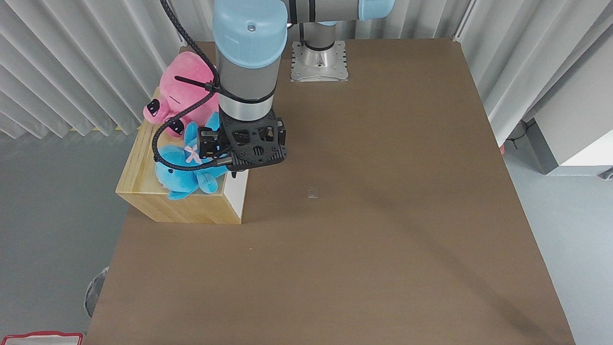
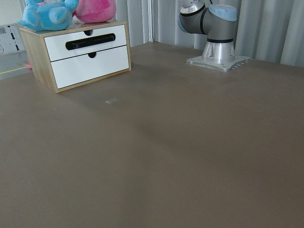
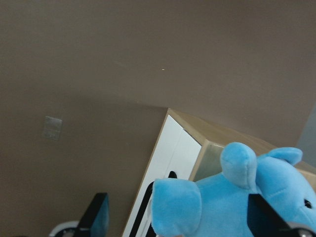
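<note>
My gripper is open, its two black fingers spread wide in the wrist view, above the blue plush toy (image 3: 222, 207), which lies between and below them. In the left view the blue plush (image 2: 47, 15) sits on top of the small wooden cabinet (image 2: 38, 52) beside a pink plush (image 2: 95, 8). In the front view my wrist hangs over the blue plush (image 1: 175, 178) and hides part of it; the pink plush (image 1: 184, 83) is behind it.
The cabinet has two white drawers (image 2: 90, 66) with a black handle. The brown table (image 1: 402, 230) is bare to its right and in front. The arm's base (image 1: 319, 63) stands at the back.
</note>
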